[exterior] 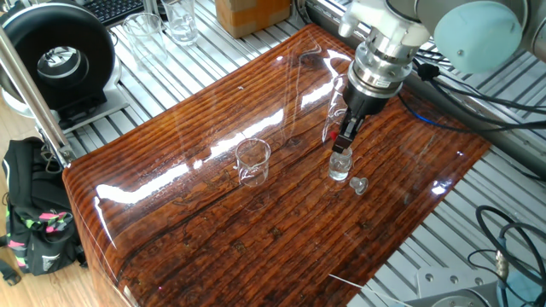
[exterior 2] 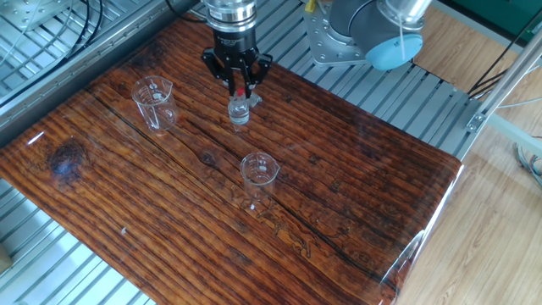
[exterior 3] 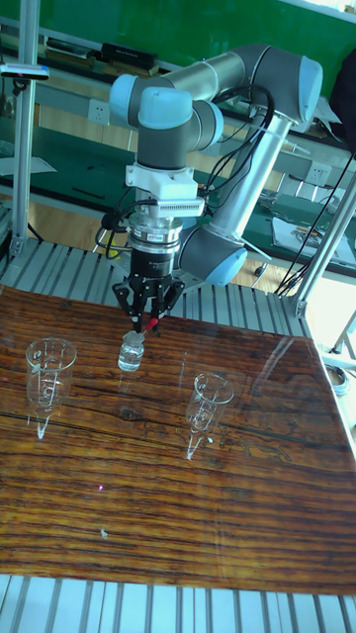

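A small clear glass bottle (exterior: 339,165) with clear liquid stands upright on the glossy wooden table (exterior 2: 127,199). Directly over it is my gripper (exterior 2: 240,90), pointing down, its fingertips at the bottle's neck. A gap shows between the fingers in exterior views 2 and 3, but whether they touch the neck cannot be made out. Something small and red (exterior 3: 150,322) shows by the fingertips. Beside the bottle lies a clear glass stopper (exterior: 358,185). One empty beaker (exterior: 252,163) stands near mid-table; another beaker (exterior 2: 156,103) stands apart from the bottle on its other side.
Off the table, more glassware (exterior: 145,38) and a cardboard box (exterior: 252,15) stand on the slatted metal bench. Loose black cables (exterior: 478,124) run behind the arm. Wide stretches of the tabletop are clear, with bright reflections on it.
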